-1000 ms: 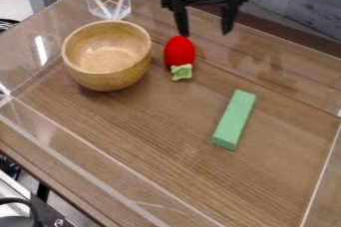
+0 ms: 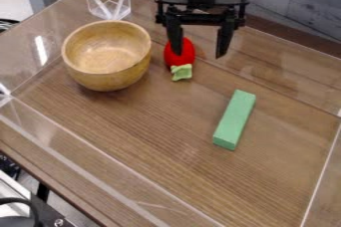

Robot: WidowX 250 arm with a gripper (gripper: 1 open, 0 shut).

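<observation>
My gripper is open, its dark fingers hanging at the top centre over and just behind a red rounded object. A small pale green piece lies at the front of the red object. Whether the fingers touch the red object is unclear.
A tan bowl sits on the left. A long green block lies at the right front. A clear crumpled plastic item is at the back left. The wooden table is otherwise bare at the front and far right, with a wall behind.
The gripper has come forward and down toward the red object from farther back. The objects on the table look unmoved.
</observation>
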